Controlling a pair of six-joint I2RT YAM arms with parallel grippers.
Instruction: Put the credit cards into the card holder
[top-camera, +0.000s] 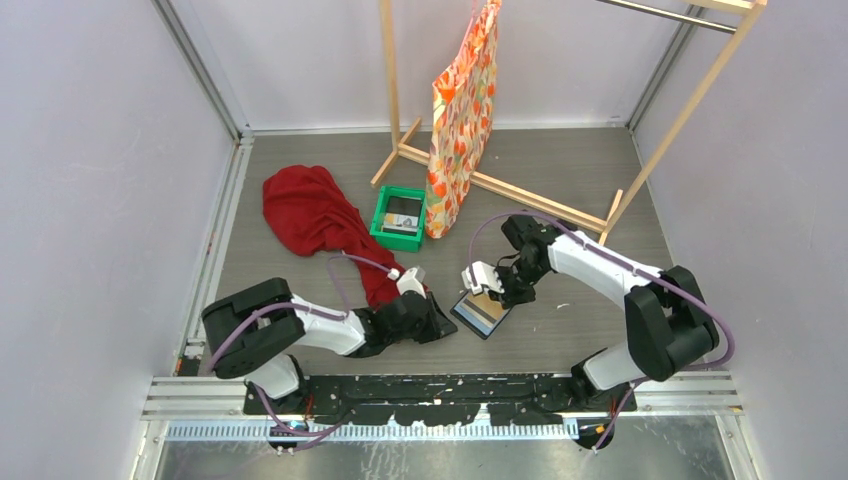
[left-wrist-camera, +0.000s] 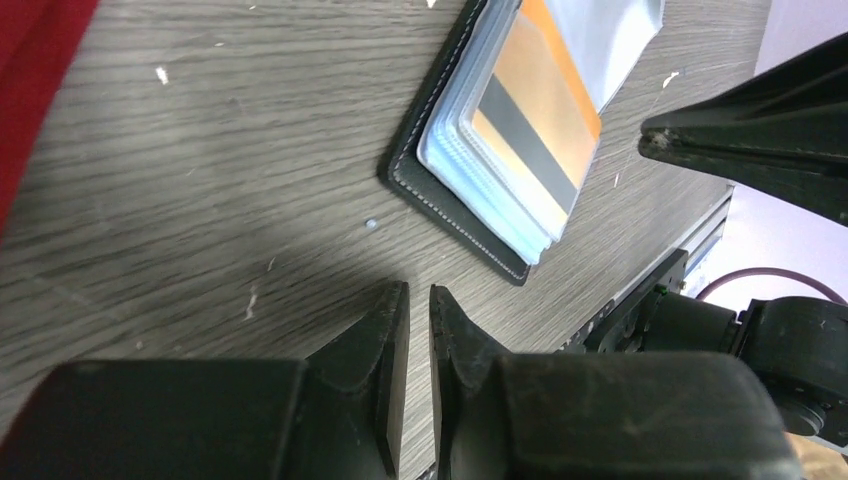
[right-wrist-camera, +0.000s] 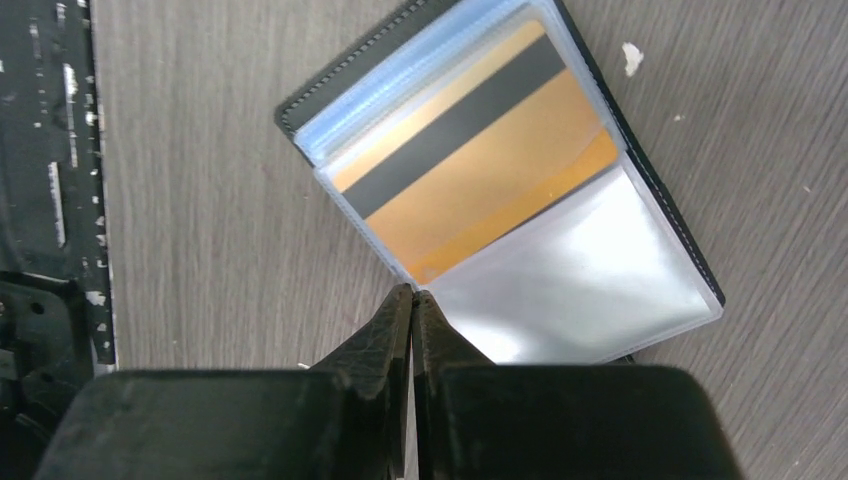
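Note:
The black card holder (right-wrist-camera: 345, 68) lies open on the table, its clear sleeves fanned out. A tan card with a dark stripe (right-wrist-camera: 460, 130) sits inside the top sleeve (right-wrist-camera: 590, 270), which is otherwise empty on its other half. At the sleeve's edge my right gripper is shut; whether it pinches that edge is hidden. In the left wrist view, a black finger (left-wrist-camera: 665, 140) of the right gripper shows beside the card. My left gripper stands left of the holder, shut but for a narrow gap in which nothing shows.
A green bin (top-camera: 417, 240) behind holds a dark item and cards (top-camera: 401, 222). Red cloth (top-camera: 310, 205) spreads at the left, reaching near the left gripper. Patterned fabric (top-camera: 462, 130) hangs from a wooden rack (top-camera: 540, 202). Right of the holder the table is bare.

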